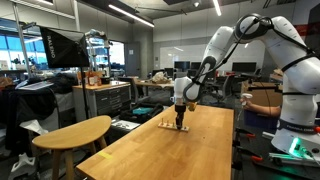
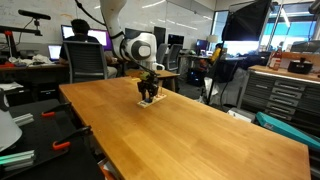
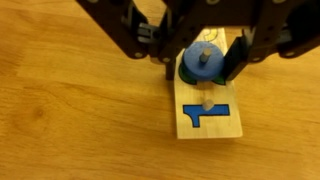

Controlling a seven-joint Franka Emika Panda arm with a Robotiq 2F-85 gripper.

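A pale wooden peg-puzzle board (image 3: pixel 230 127) lies on the table beneath my gripper. The gripper is shut on a round blue piece (image 3: pixel 203 66), with a finger on each side and the piece's small knob standing up between them. Green shows around the lower edge of that piece. Nearer the board's end is a blue, angular shape (image 3: pixel 212 110) with a wooden knob. The fingers and gripper body hide the board's far part in the wrist view. In exterior view 1, the board (image 1: pixel 174 127) sits mid-table; exterior view 2 shows the gripper (image 2: pixel 149 98) down over it.
The wooden table (image 1: pixel 140 155) is bare around the board. A round side table (image 1: pixel 72 133) adjoins it on the left in exterior view 1. A black bin (image 1: pixel 122 127) is at the table's far-left side, and cabinets and desks stand behind.
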